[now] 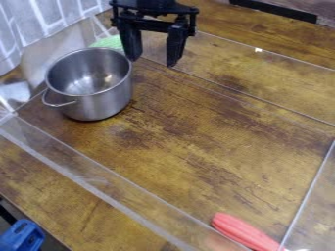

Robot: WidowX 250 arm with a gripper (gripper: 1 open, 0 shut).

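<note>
My black gripper (155, 47) hangs at the top centre of the camera view, above and just right of a steel pot (89, 86), its two fingers spread apart with nothing visible between them. The pot stands on the wooden table (197, 147) at the left, and its inside looks empty. A small green item (109, 42) lies behind the pot, partly hidden by the arm.
A pink-red object (242, 233) lies at the bottom right. A blue item (22, 237) is at the bottom left corner. Transparent edging runs along the table's sides. The middle and right of the table are otherwise clear.
</note>
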